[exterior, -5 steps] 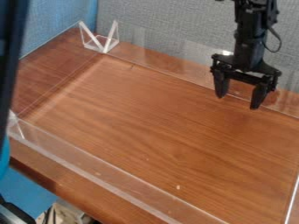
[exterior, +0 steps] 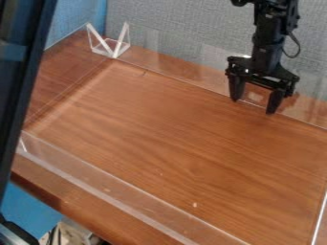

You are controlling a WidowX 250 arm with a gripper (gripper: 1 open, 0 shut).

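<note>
My black gripper (exterior: 253, 100) hangs at the back right, above the wooden table (exterior: 160, 153), near the clear strip along the back edge. Its two fingers point down and stand apart, open, with nothing visible between them. A white wire-like frame (exterior: 110, 48) sits at the back left corner.
The wooden surface is bare across the middle and front. Clear low walls or strips run along the back and front edges. A dark panel (exterior: 19, 67) fills the left side of the view, partly hiding the left edge.
My gripper has shifted slightly left and up over the last second. The wooden surface looks the same.
</note>
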